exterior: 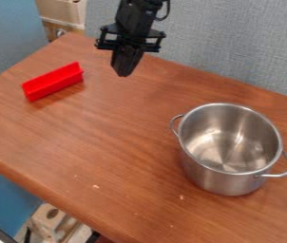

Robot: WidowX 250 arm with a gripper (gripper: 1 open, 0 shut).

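Observation:
A red elongated block (52,81) lies on the left part of the wooden table. My black gripper (124,63) hangs above the table's back, up and to the right of the block and apart from it. It looks shut, with nothing visible between its fingers. A steel pot (230,150) with two side handles stands on the right of the table.
The middle and front of the wooden table (121,171) are bare. A grey wall (235,47) runs behind it, and a blue surface lies beyond its left edge.

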